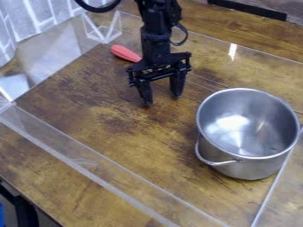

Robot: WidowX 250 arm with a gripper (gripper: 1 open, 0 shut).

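My black gripper (159, 85) hangs over the wooden table (95, 133) at the upper middle, left of and behind the steel pot. Its two fingers point down and stand apart, with nothing visible between them. A pink-red utensil (126, 52) lies just behind it to the left, partly hidden by the arm.
A large steel pot (246, 131) with a side handle fills the right side. Clear plastic edging runs along the left, back and right of the table. The front left and middle of the table are clear.
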